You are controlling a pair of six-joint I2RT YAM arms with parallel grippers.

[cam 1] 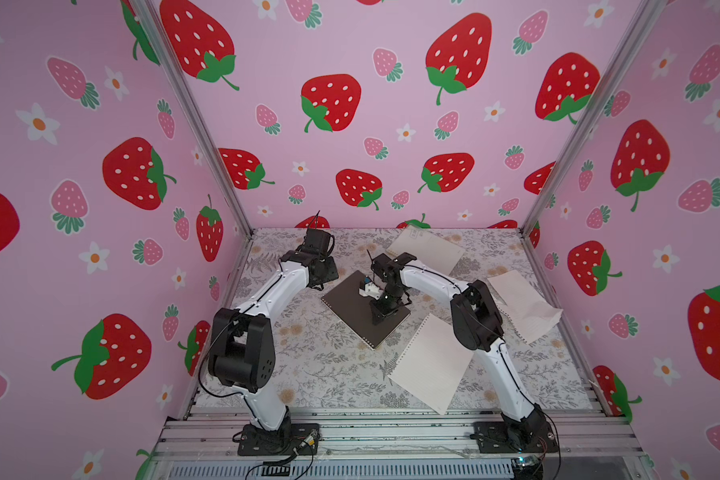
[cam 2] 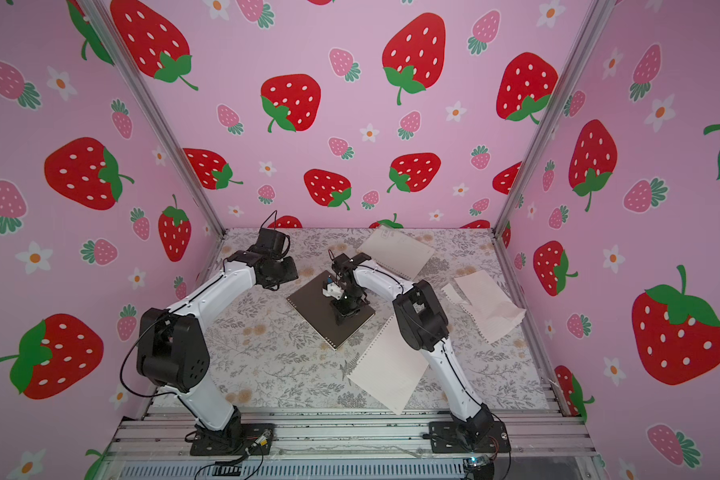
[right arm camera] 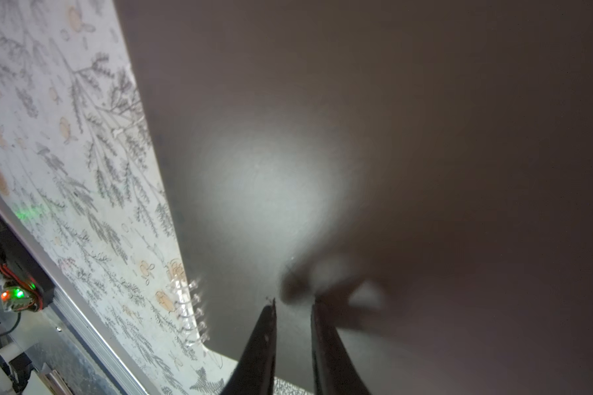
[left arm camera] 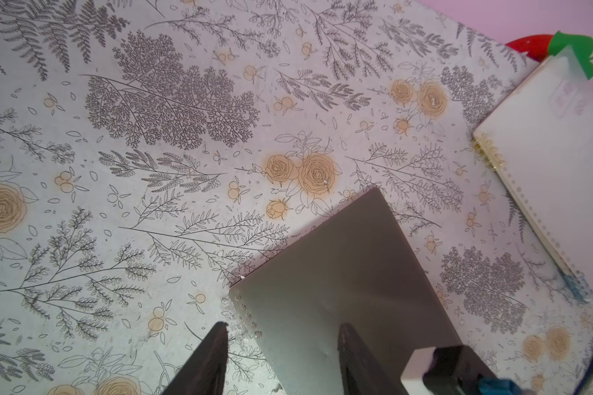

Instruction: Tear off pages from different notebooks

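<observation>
A dark spiral notebook [cam 1: 348, 308] lies in the middle of the table, its rings along its front-left edge. My right gripper is low over the notebook near its ringed side, fingertips a little apart with nothing seen between them. My left gripper hangs above and left of the notebook, open and empty. A white spiral pad [cam 1: 432, 368] lies at the front right, another [left arm camera: 553, 177] at the back, and crumpled white paper [cam 1: 528, 308] at the right.
The left and front-left of the table [cam 1: 280, 360] are bare patterned surface. Pink strawberry-print walls enclose the back and both sides, with metal rails along the front.
</observation>
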